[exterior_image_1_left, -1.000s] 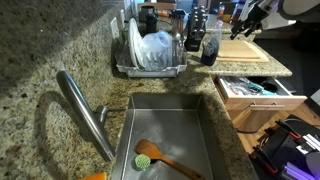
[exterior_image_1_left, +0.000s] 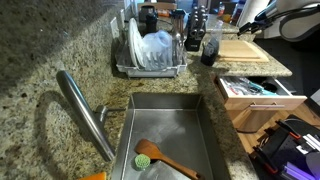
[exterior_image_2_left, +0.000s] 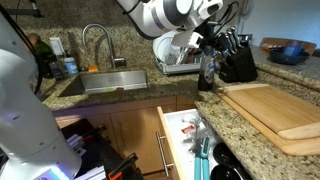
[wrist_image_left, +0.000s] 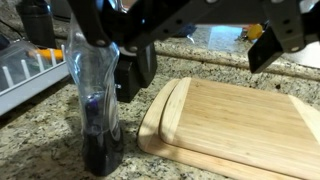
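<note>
My gripper (exterior_image_1_left: 258, 34) stands open above the back of the counter, near the wooden cutting boards (exterior_image_1_left: 240, 50); its dark fingers (wrist_image_left: 285, 30) are spread with nothing between them in the wrist view. A clear-topped bottle with a dark lower part (wrist_image_left: 100, 140) stands upright at the left of that view, beside the stacked boards (wrist_image_left: 245, 125). The same bottle (exterior_image_2_left: 207, 72) shows just below the white arm in the second exterior view, where the arm partly hides the gripper.
An open drawer (exterior_image_1_left: 262, 90) holds utensils. A dish rack (exterior_image_1_left: 150, 70) with plates stands behind the sink (exterior_image_1_left: 170, 103), where a wooden spoon (exterior_image_1_left: 172, 160) lies. A black knife block (exterior_image_2_left: 238, 62) and a blue bowl (exterior_image_2_left: 288, 50) stand at the back.
In exterior view 1, the arm and gripper have shifted over the far counter, most recently toward the right. The bottle, boards and drawer look unmoved.
</note>
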